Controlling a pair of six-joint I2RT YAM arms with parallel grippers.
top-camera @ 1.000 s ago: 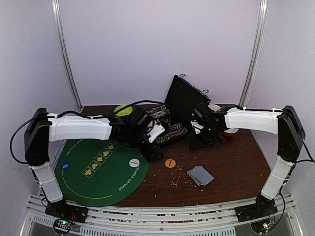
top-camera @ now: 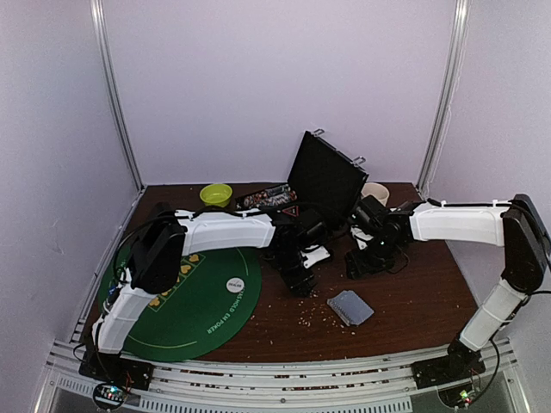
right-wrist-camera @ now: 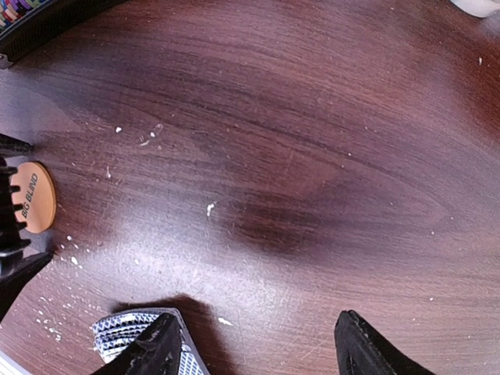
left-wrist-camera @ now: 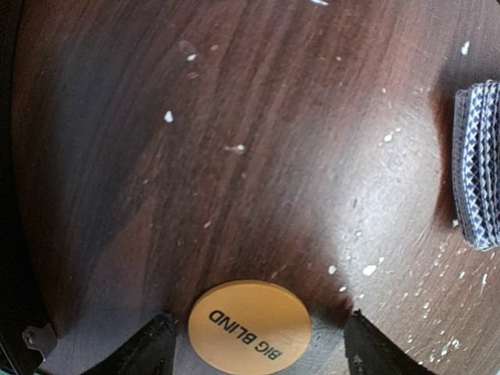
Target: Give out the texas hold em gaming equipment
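An orange BIG BLIND button [left-wrist-camera: 250, 328] lies flat on the brown table. My left gripper is over it, fingers apart on either side, with a gap showing between each finger and the button. From above, this gripper [top-camera: 301, 282] hides the button. My right gripper stands open above the table, empty between its fingers. Part of the card deck [right-wrist-camera: 129, 328] shows behind its left finger. The whole deck [top-camera: 350, 307] rests near the front. A white button [top-camera: 235, 285] sits on the green poker mat [top-camera: 219, 305].
Behind the arms stands the open black case [top-camera: 325, 176] with rows of chips [top-camera: 267, 198]. A yellow-green bowl [top-camera: 216, 194] is at the back left, and a pale bowl [top-camera: 375, 192] at the back right. Table space right of the deck is clear.
My left gripper has moved right and toward the front, from beside the orange button to over it. The right gripper has shifted slightly right and forward. The deck has stayed put.
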